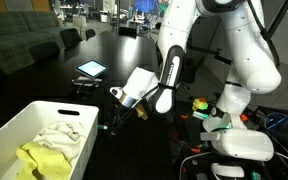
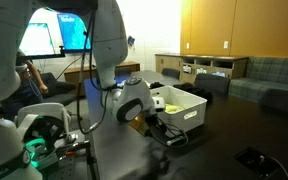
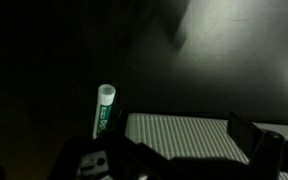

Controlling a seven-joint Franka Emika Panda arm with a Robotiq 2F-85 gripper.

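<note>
A white marker with a green label [image 3: 105, 108] lies on the dark table in the wrist view, close to the left finger. My gripper stands open; its dark fingers are spread wide at the bottom of that view, and nothing is visibly held. In exterior view 1, the gripper [image 1: 116, 105] hangs low over the table, just right of the white box. A small pale object [image 1: 102, 127], likely the marker, shows below it and to the left.
A white box [image 1: 89, 125] holds yellow cloth [image 1: 44, 163] and white cloth [image 1: 62, 136]. A tablet-like object [image 1: 91, 69] and cables lie farther back. Dark table is bare in front. A ribbed grey surface [image 3: 179, 135] spans the wrist view's lower part; I cannot tell what it is.
</note>
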